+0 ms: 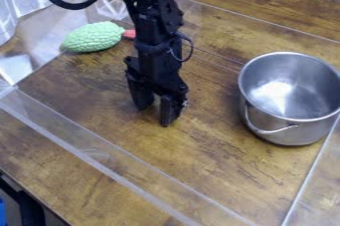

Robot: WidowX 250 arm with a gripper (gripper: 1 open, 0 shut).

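Note:
My gripper is a black arm end reaching down from the top centre to the wooden table, low over its middle or touching it. Its fingers are apart, and nothing is between them.
A steel pot stands on the right. A pale green textured object lies at the upper left, with a small red item just behind the arm. Clear plastic edges border the left and front. The front middle of the table is bare.

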